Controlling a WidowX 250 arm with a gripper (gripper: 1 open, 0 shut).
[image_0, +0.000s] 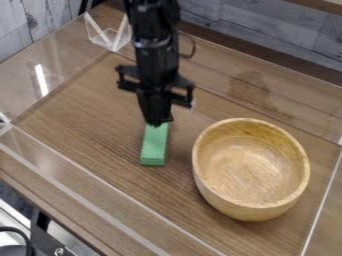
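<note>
A green rectangular block (155, 146) lies on the wooden table, left of a tan round bowl (251, 165). My black gripper (155, 106) hangs over the block's far end, raised and blurred. Its fingers look close together, and I see nothing held between them.
The bowl takes up the right side of the table. The table (74, 120) is clear to the left and at the back right. A small white, see-through item (107, 30) is at the back left edge, and dark cables lie at the lower left corner.
</note>
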